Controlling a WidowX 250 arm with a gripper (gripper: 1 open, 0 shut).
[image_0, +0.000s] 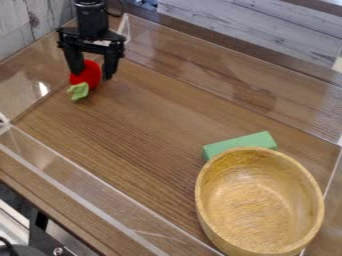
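Note:
My black gripper (90, 57) is at the top left, open, its fingers around or just above a red object (86, 73) with a green leafy end (79, 90), like a toy strawberry or radish, lying on the wooden tabletop. Whether the fingers touch it cannot be told.
A green block (241, 142) lies at the right, just behind a large yellow bowl (259, 240) in the front right corner. The middle of the table (160, 120) is clear. Light wooden walls edge the back and left.

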